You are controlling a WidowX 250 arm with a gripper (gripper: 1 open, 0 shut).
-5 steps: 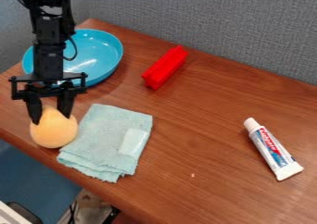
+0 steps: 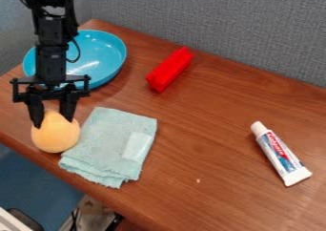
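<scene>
My gripper (image 2: pixel 52 113) hangs at the left edge of the wooden table, shut on a pale orange round object (image 2: pixel 55 134). Just right of the round object lies a folded light blue cloth (image 2: pixel 112 149). A blue bowl (image 2: pixel 105 48) sits behind the gripper at the back left, partly hidden by the arm.
A red block (image 2: pixel 170 69) lies at the back middle, and a white toothpaste tube (image 2: pixel 280 154) at the right. The centre and front right of the table (image 2: pixel 204 178) are clear. The table's front left edge drops to a blue floor.
</scene>
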